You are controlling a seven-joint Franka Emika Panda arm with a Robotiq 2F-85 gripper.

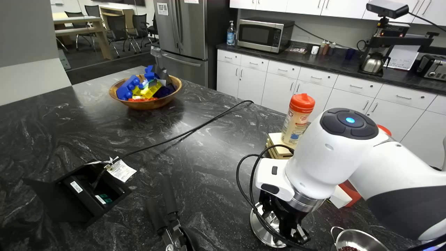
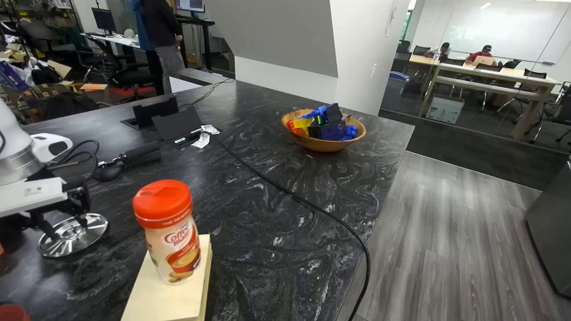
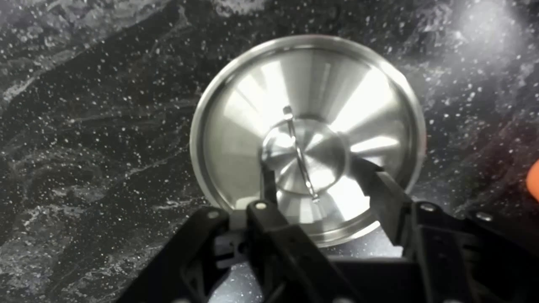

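Observation:
A round, shiny metal lid (image 3: 232, 126) with a thin raised handle (image 3: 301, 160) lies on the dark counter. In the wrist view my gripper is over it, part open, one finger on each side of the handle and a gap left between them. Exterior view 2 shows the fingers close above the lid (image 2: 80, 240); whether they touch the handle cannot be told. From exterior view 1, the gripper (image 1: 292, 238) hides much of the lid (image 1: 257, 228). A metal pot (image 1: 363, 240) with dark red contents stands to its right, cut by the frame edge.
A Coffee-mate bottle (image 2: 174, 240) stands on pale wooden blocks (image 2: 140, 289) near the arm. A wooden bowl (image 1: 144, 104) of colourful toys sits far off. A black cable (image 1: 184, 134), a black open box (image 1: 83, 190) and black-handled tool (image 1: 169, 196) lie on the counter.

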